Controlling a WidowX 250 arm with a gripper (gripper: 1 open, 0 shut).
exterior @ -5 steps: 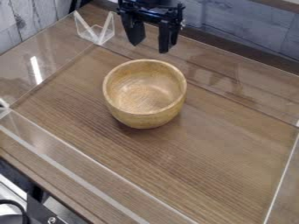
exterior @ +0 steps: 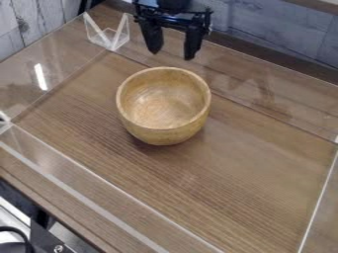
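A round wooden bowl (exterior: 162, 126), empty, sits on the wooden table (exterior: 211, 198) near the middle of the camera view. Above it, at the top edge, the black gripper (exterior: 173, 44) hangs over the table behind the bowl, apart from it. Its fingers point down and stand open, with nothing visible between them. The upper arm is cut off by the frame.
The table is clear to the right and in front of the bowl. A small clear V-shaped plastic piece stands at the upper left, with another clear piece at the left edge. Black cables lie in the lower left corner.
The gripper has shifted slightly and turned, its fingers now showing at a different angle. The bowl has not moved.
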